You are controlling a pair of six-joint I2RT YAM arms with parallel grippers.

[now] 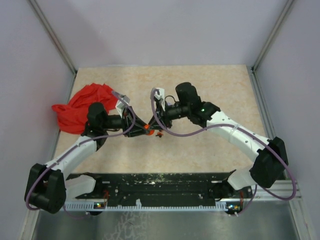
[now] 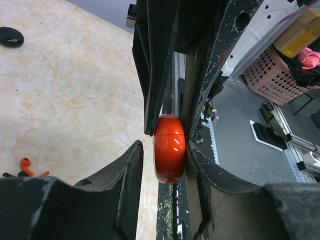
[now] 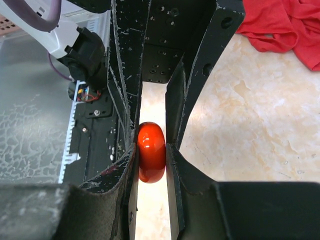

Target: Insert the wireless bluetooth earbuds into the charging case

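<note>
A red charging case [image 1: 149, 131] is held up between my two grippers, which face each other over the mat. My right gripper is shut on the case. In the left wrist view the case [image 2: 169, 150] sits between the fingertips of my left gripper; whether these grip it or only surround it, I cannot tell. Small red-and-black earbuds [image 2: 28, 167] lie on the mat below.
A crumpled red cloth [image 1: 82, 108] lies at the mat's left. A black oval object [image 2: 11, 36] shows in the left wrist view. The back and right of the mat [image 1: 225, 82] are clear.
</note>
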